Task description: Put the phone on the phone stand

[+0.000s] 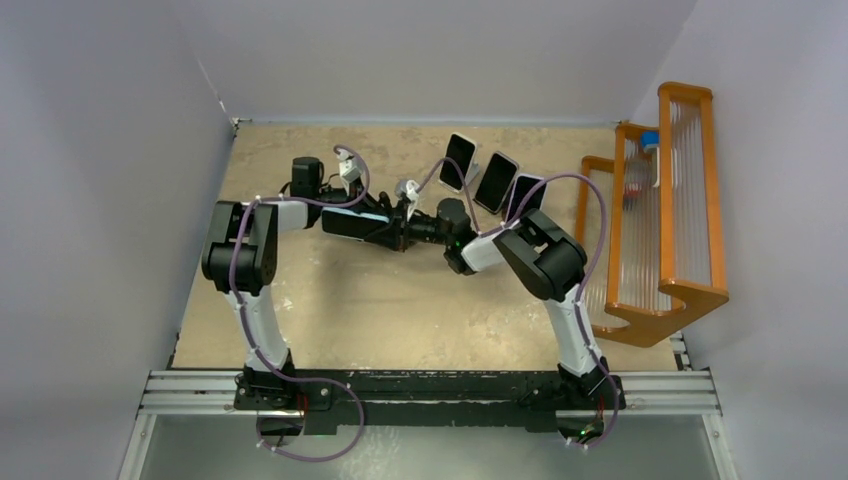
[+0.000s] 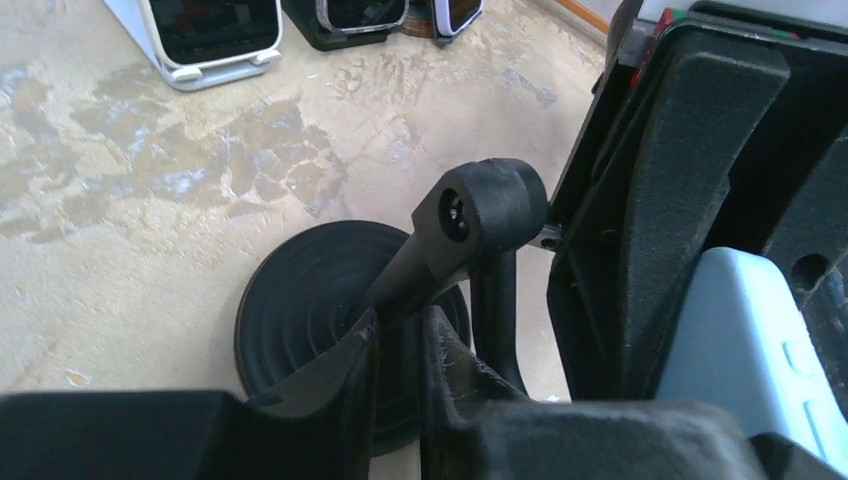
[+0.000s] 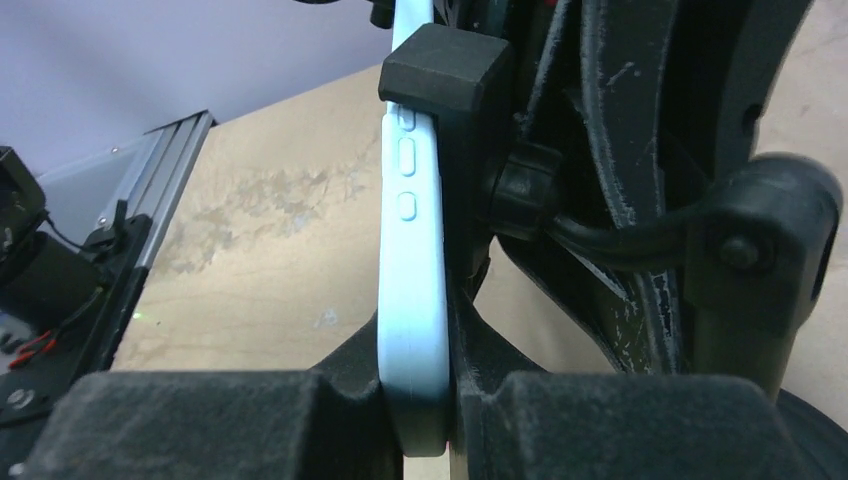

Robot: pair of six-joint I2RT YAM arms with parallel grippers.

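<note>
The phone [image 1: 355, 223], black-faced with a light-blue edge, is held on its side between the arms. My right gripper is closed on its edge. In the right wrist view the phone rests along the black stand's plate, under a lip [image 3: 445, 70]. The black phone stand [image 2: 480, 205] has a jointed arm and a round ribbed base [image 2: 300, 290]. My left gripper has its fingertips close together, by the foot of the stand's arm. A narrow dark gap shows between them; whether they grip the arm is unclear.
Three more phones on stands line the back right, a white-framed one [image 1: 459, 160], a middle one [image 1: 496, 182] and a right one [image 1: 526, 195]. An orange wooden rack [image 1: 660, 200] stands at the right. The front middle of the table [image 1: 400, 320] is clear.
</note>
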